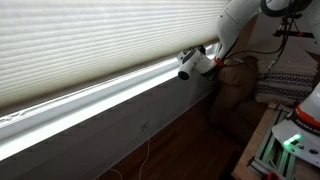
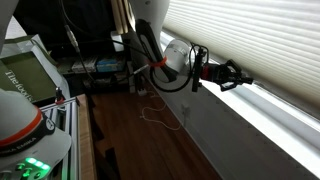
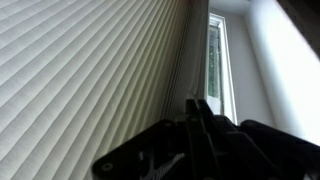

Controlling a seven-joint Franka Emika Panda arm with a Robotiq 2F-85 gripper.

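Observation:
A pale pleated blind covers most of the window, its lower edge slanting across exterior view 1. At that edge, towards the far end of the sill, my gripper appears shut on the blind. From the other side, exterior view 2 has the gripper against the underside of the blind. Pleats of the blind fill the left of the wrist view. Dark fingers meet there by its lower edge; the exact contact is too dark to make out.
Below the blind runs a white sill, with a strip of window glass showing in the wrist view. A brown armchair stands near the arm. White cords hang along the wall and trail across the wooden floor.

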